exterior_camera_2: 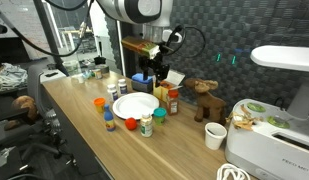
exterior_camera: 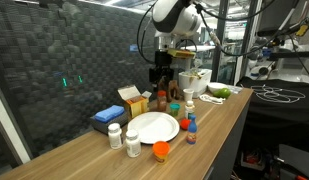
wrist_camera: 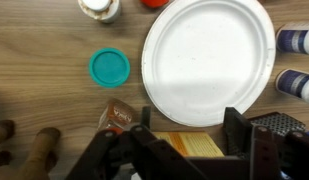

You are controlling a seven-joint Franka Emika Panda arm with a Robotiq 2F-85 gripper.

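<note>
Above the far end of the counter hangs my gripper, pointing down; in the wrist view its two dark fingers stand wide apart, open, with no object held. Beyond the fingers lies an empty white plate (wrist_camera: 207, 60), and the edge of a yellow box (wrist_camera: 193, 144) shows between them. A red-lidded jar (wrist_camera: 117, 115) is close to the left finger, and a teal cup (wrist_camera: 109, 68) sits left of the plate. At the plate's right are two white bottles, one of them a white bottle (wrist_camera: 295, 85) with a dark label.
Around the plate stand an orange cup (exterior_camera: 161, 150), a blue bottle (exterior_camera: 192, 132) and a red tomato (exterior_camera_2: 130, 124). A brown plush moose (exterior_camera_2: 206, 100) and a white indoor plant grower (exterior_camera_2: 269, 140) are at the wall side. Bare wood lies along the counter's front.
</note>
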